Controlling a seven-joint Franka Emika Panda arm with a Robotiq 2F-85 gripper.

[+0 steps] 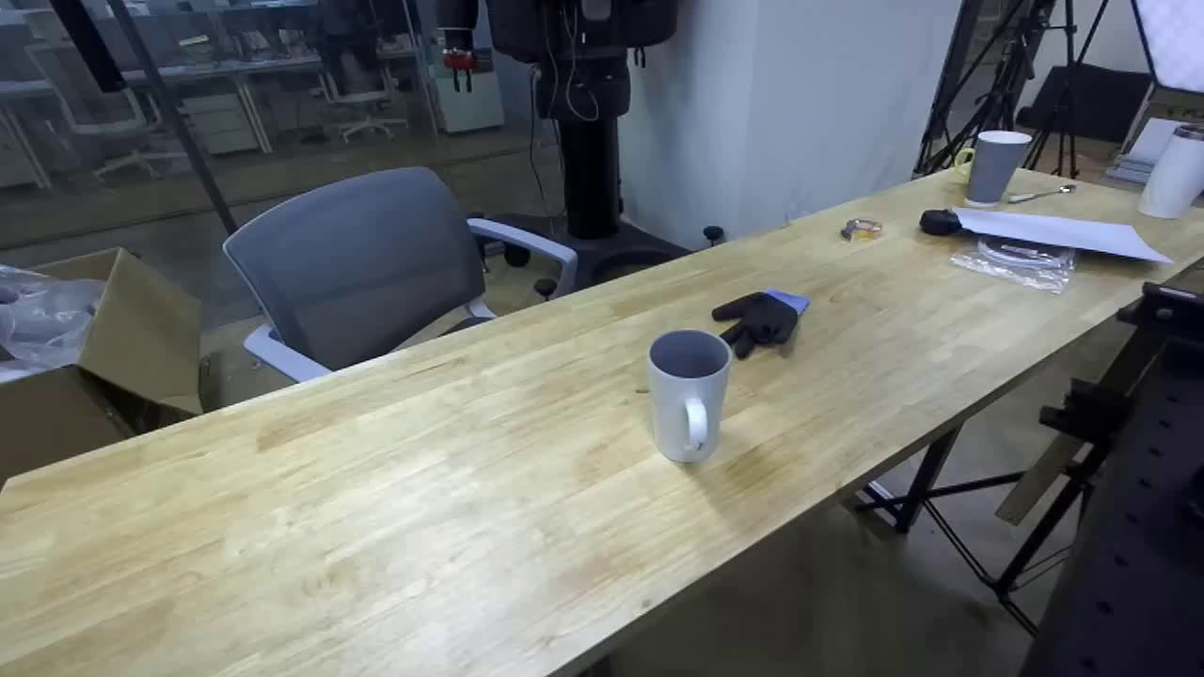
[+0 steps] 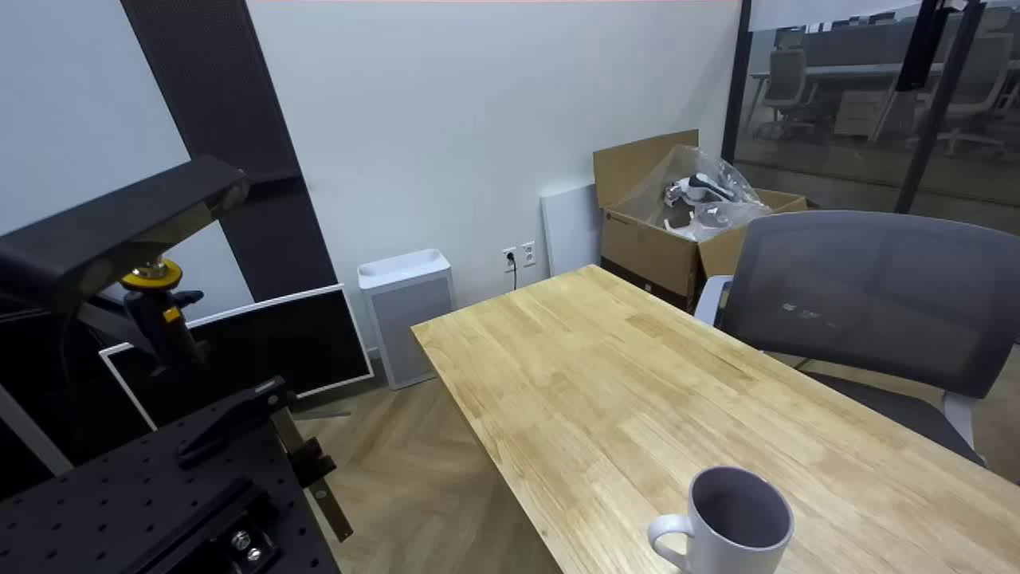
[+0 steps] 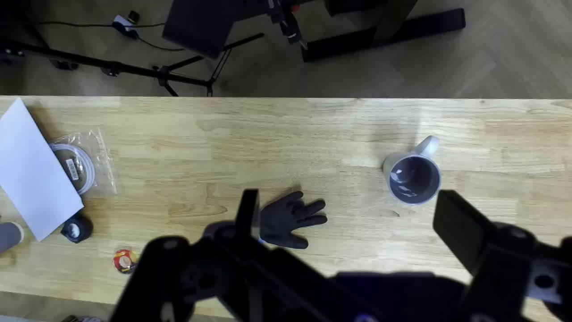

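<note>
A pale grey mug (image 1: 680, 395) with a dark grey inside stands upright on the wooden table, and its handle faces the table's near edge in exterior view 1. The same mug (image 2: 736, 536) is cut off at the bottom of exterior view 2. From above, the wrist view shows the mug (image 3: 410, 179) beyond the right finger, apart from it. My gripper is open over the table with its fingers wide apart. A black glove (image 3: 290, 221) lies on the wood, partly hidden behind the left finger.
White paper (image 1: 1058, 233), a bagged cable (image 1: 1016, 261), black tape (image 1: 939, 222) and a second grey cup (image 1: 996, 167) occupy the table's far end. A small tape roll (image 1: 861, 229) lies nearby. An office chair (image 1: 367, 265) stands alongside. Much of the table (image 1: 339, 530) is bare.
</note>
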